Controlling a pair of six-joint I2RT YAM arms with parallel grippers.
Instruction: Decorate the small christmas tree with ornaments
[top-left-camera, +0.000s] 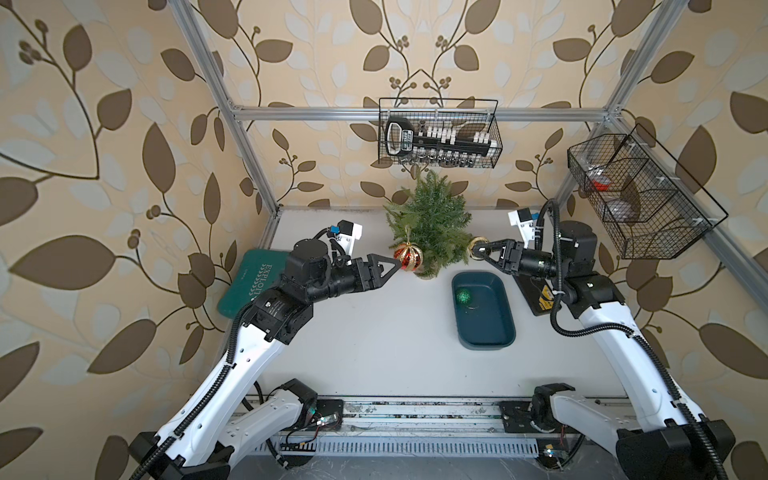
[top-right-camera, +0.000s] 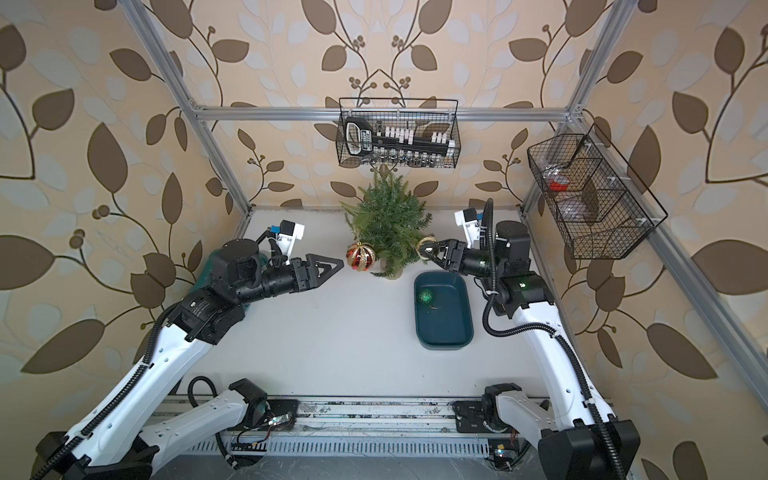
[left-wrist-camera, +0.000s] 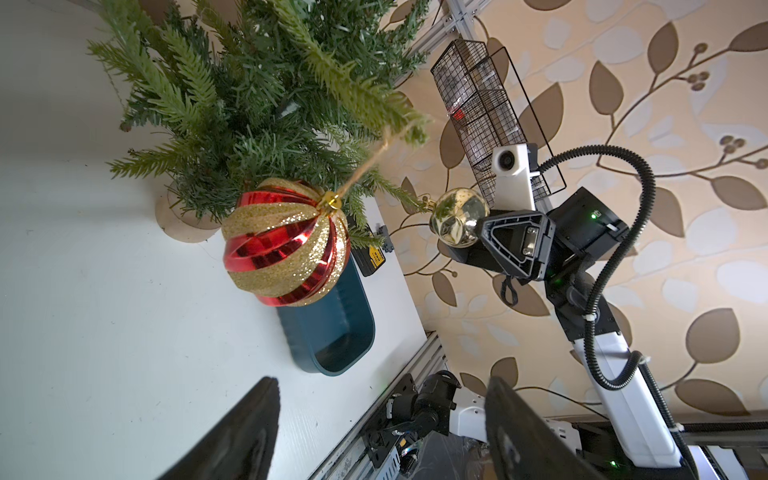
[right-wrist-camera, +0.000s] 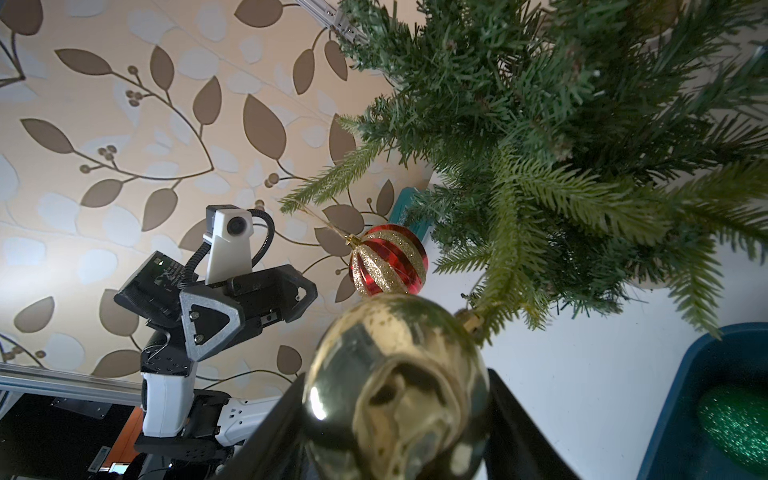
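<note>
The small tree (top-left-camera: 428, 216) stands at the table's back middle. A red and gold striped ornament (left-wrist-camera: 284, 244) hangs by a string from a front-left branch (left-wrist-camera: 376, 104). My left gripper (top-left-camera: 392, 270) is just left of that ornament, apart from it, open with nothing between its fingers. My right gripper (top-left-camera: 486, 249) is shut on a gold shiny ornament (right-wrist-camera: 396, 392), held at the tree's right side near the branches. Its cap (right-wrist-camera: 469, 321) points toward the tree; any string is hard to see. A green glitter ornament (right-wrist-camera: 732, 424) lies in the blue tray (top-left-camera: 484, 332).
The tray sits front right of the tree. A black item (top-left-camera: 536, 292) lies right of it, a green board (top-left-camera: 249, 284) at the left. Wire baskets (top-left-camera: 440, 132) hang at the back and right (top-left-camera: 640, 200). The table's front middle is clear.
</note>
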